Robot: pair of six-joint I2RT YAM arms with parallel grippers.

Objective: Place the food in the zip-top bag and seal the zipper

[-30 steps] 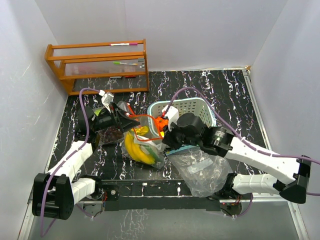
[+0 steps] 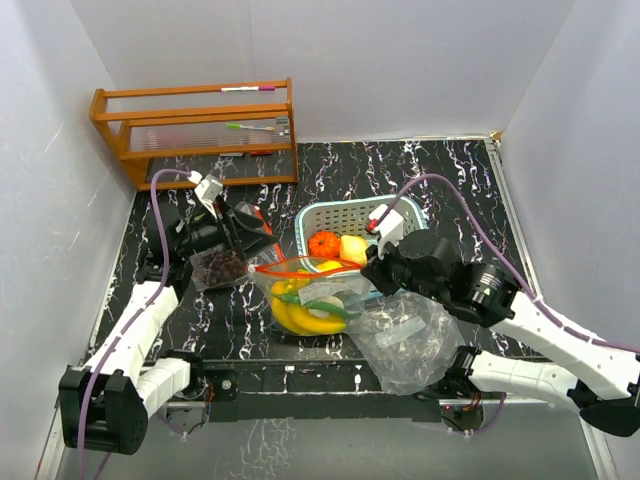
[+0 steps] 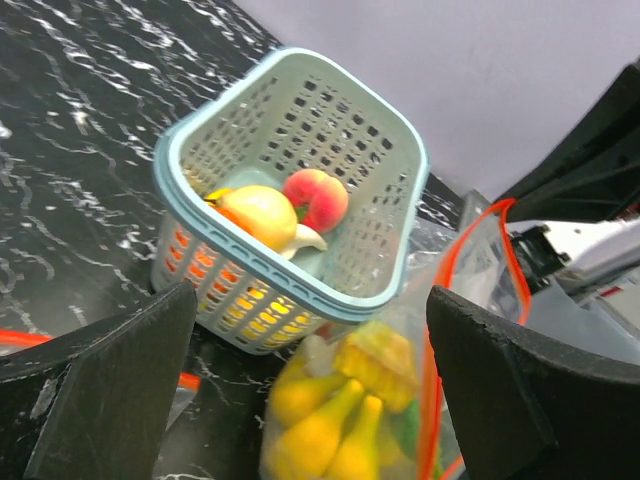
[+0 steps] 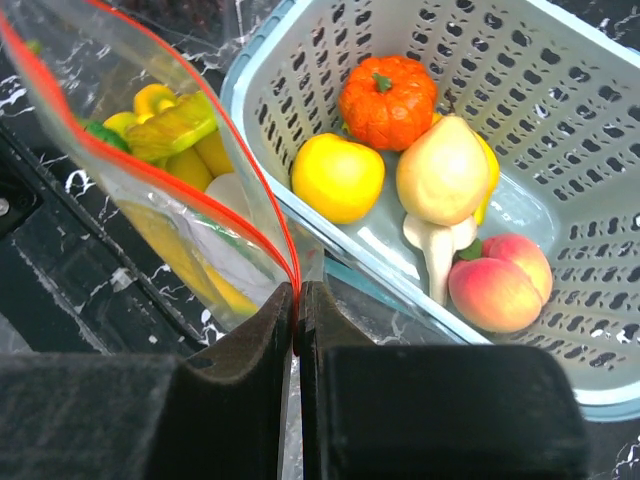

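A zip top bag (image 2: 310,305) with a red zipper holds bananas, a green vegetable and other yellow food, left of and in front of the basket (image 2: 365,210). My right gripper is shut on the bag's red zipper edge at its right end. My left gripper (image 2: 260,240) stands open above the bag's left side; in the left wrist view the bag's red edge lies beyond its fingers. In the basket sit an orange pumpkin (image 4: 388,105), a yellow fruit (image 4: 336,180), a pear (image 4: 442,170), a peach (image 4: 500,283) and a white mushroom (image 4: 438,255).
Another bag with a red zipper (image 2: 215,270) lies under the left arm. An empty clear bag (image 2: 410,345) lies at the front right. A wooden rack (image 2: 200,112) stands at the back left. Bare table shows at the back right.
My right gripper has moved to the right, pulling the red zipper edge and stretching the bag's mouth. My left gripper has shifted slightly.
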